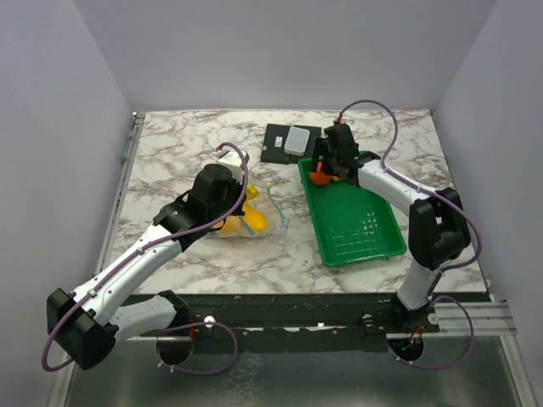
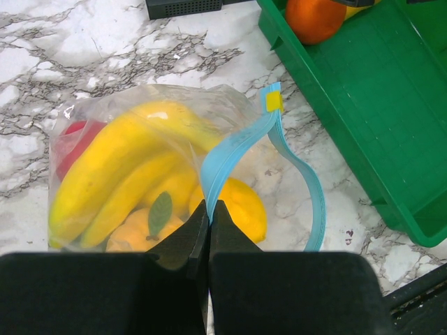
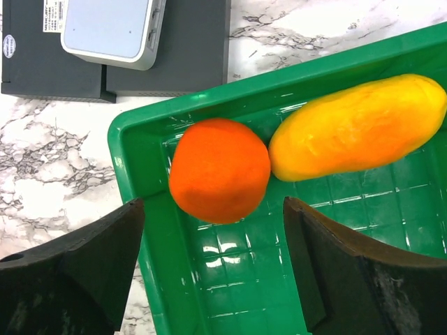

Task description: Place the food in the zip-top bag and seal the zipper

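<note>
My left gripper is shut on the blue zipper edge of the clear zip bag [image 2: 105,209], which holds a banana [image 2: 105,160], a red item [image 2: 77,139] and several yellow fruits, with its blue mouth standing open at the right. My right gripper is open over the green tray, above an orange fruit [image 3: 219,167] in the tray's corner, with a yellow mango-like fruit [image 3: 356,125] beside it.
The green tray [image 1: 356,246] stands right of the bag, its front part empty. Dark boxes with a silver device [image 1: 297,140] lie behind it. Bare marble lies at the far left and in front of the bag.
</note>
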